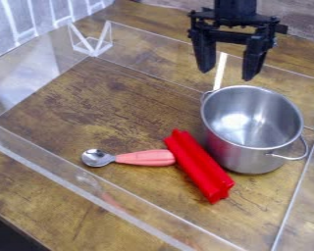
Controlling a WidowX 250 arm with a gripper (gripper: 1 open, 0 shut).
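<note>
My black gripper (pixel 230 61) hangs at the top right, above and behind the steel pot, its two fingers apart with nothing visible between them. The steel pot (pixel 251 120) with side handles stands upright on the wooden surface. In front of it lies a red oblong object (pixel 199 167). A spoon with a pink handle (pixel 144 158) lies to the left of the red object, its metal bowl pointing left.
Clear low walls surround the wooden work area (pixel 81 108), whose left and middle are mostly free. A white frame-like piece (pixel 91 44) is at the back left. A pale strip stands behind the pot, below the gripper.
</note>
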